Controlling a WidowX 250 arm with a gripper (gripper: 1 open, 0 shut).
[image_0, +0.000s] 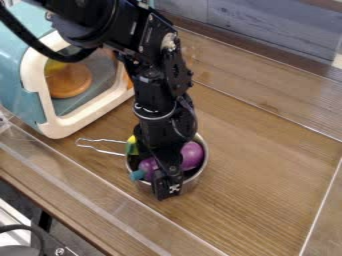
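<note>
My black gripper (166, 174) reaches down into a metal pot (193, 181) with a wire handle (100, 144) to its left. Inside are purple round objects (190, 156), with bits of green and teal at the left. The fingers are lowered among these, and the arm hides much of the pot. The detail of what lies between the fingers is too hidden to see.
A light blue and white toy microwave (56, 124) with an orange item inside stands at the upper left. The wooden counter (267, 160) is clear on the right. A wall runs along the back.
</note>
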